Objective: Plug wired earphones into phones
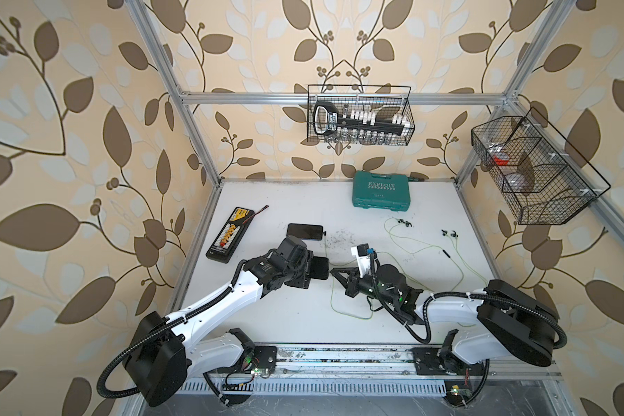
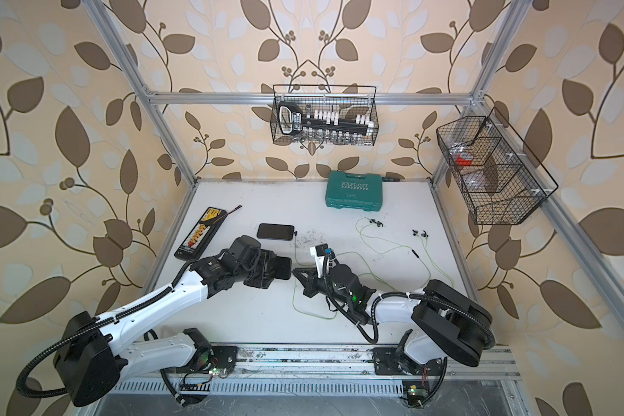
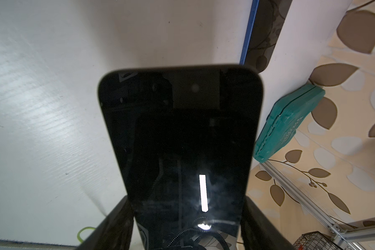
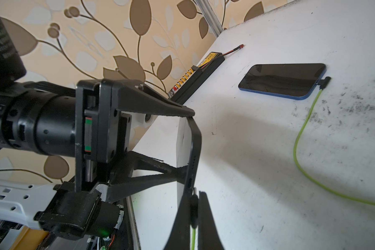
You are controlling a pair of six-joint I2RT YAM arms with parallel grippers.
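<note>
A dark phone point(image 3: 183, 137) is held above the table by its two long edges, my left gripper shut on it. In the right wrist view it stands edge-on. My right gripper is shut on a slim black earphone plug point(image 4: 194, 207) with a green cord below it. The plug's metal tip points at the phone's near edge, very close; whether it touches or has entered cannot be told. A second phone point(image 4: 281, 79) with a blue frame lies flat behind, a black angled plug point(image 4: 324, 82) at its end and a green cord point(image 4: 298, 154) trailing from it.
Green earphone cords point(image 1: 423, 244) with black earbuds point(image 1: 404, 222) spread over the right of the table. A teal case point(image 1: 381, 191) stands at the back. A black-and-yellow board point(image 1: 230, 234) lies at the left. The front left of the table is clear.
</note>
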